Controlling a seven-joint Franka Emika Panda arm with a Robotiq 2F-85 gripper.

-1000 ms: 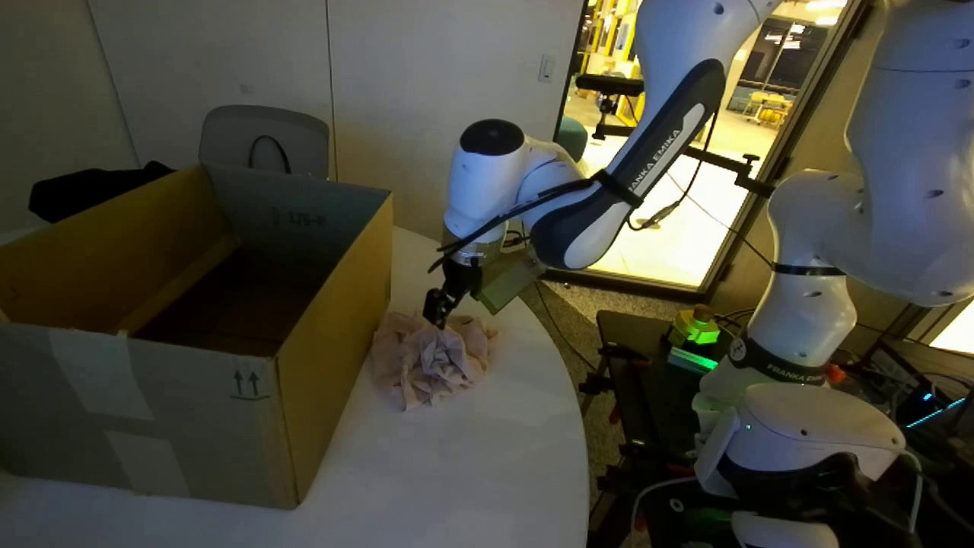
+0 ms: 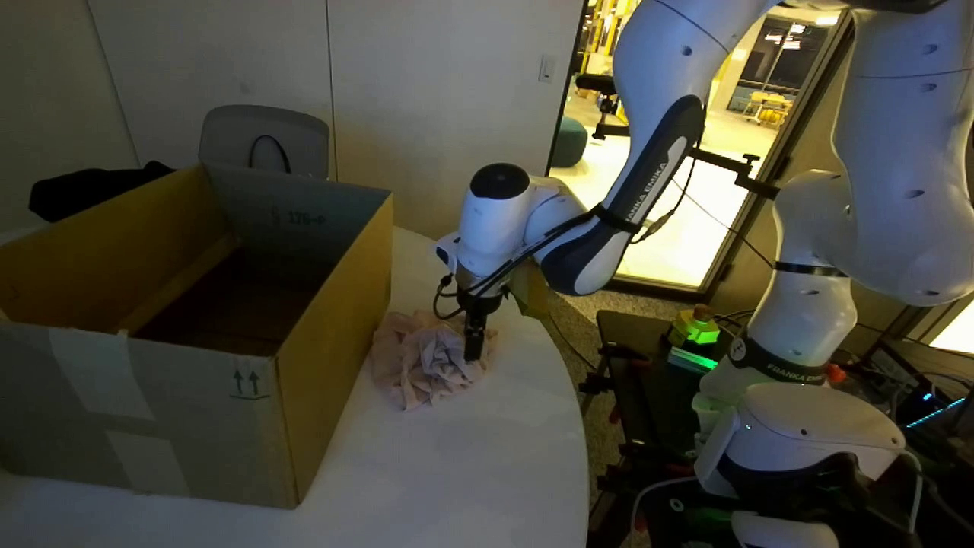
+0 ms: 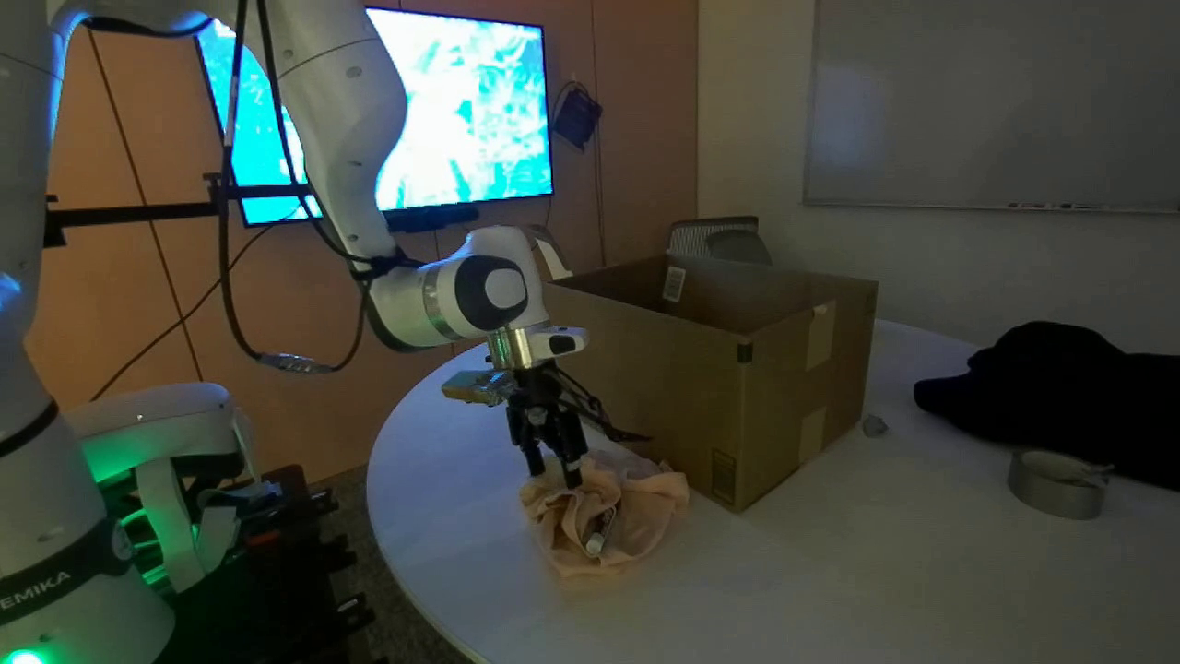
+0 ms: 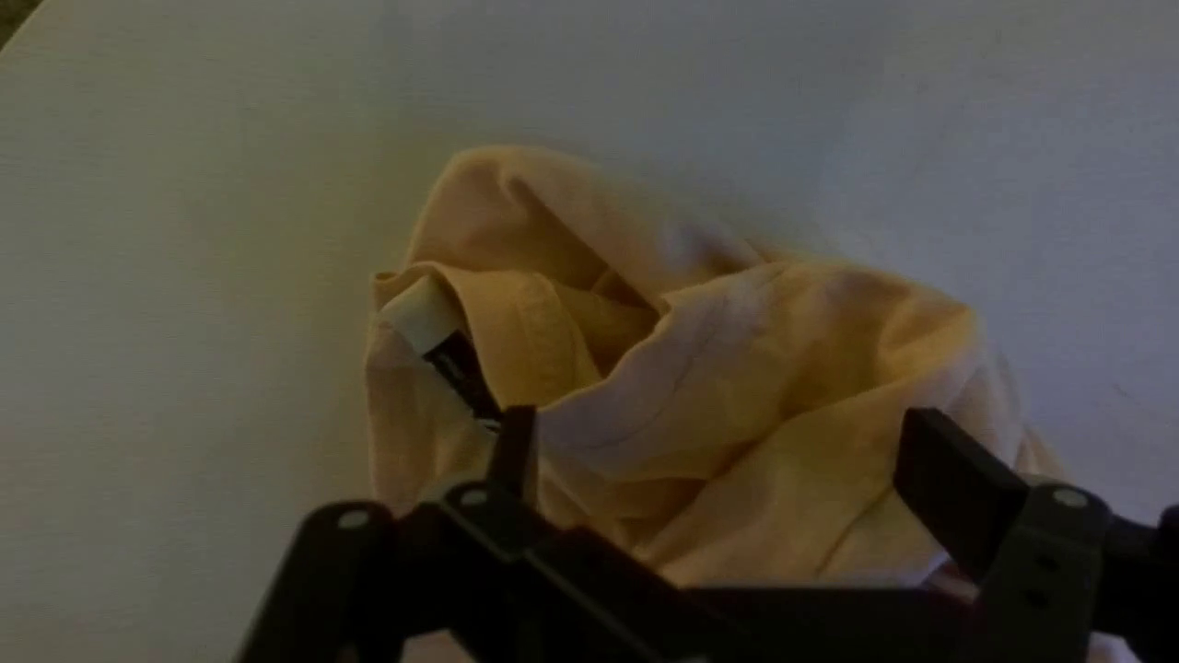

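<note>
A crumpled pinkish-beige cloth (image 2: 421, 357) lies on the white table, right beside the cardboard box. In the wrist view the cloth (image 4: 707, 409) fills the middle, with a black-and-white marker (image 4: 461, 370) showing in its left folds. My gripper (image 3: 555, 474) points down at the cloth, its fingertips at or just above the folds; whether they touch cannot be told. Its fingers (image 4: 959, 486) stand wide apart, open, with cloth visible below and between them. From the other side, the gripper (image 2: 474, 356) overlaps the cloth's left part.
The large open cardboard box (image 2: 333, 342) looks empty where its inside shows. A roll of tape (image 3: 1056, 483) and a black cloth-like heap (image 3: 1062, 387) lie beyond the box. Bare table (image 2: 456, 475) extends in front of the cloth.
My gripper has come down and slightly right in exterior view 1, turning from a tilted to a more upright pose over the cloth. The cloth and box look unmoved.
</note>
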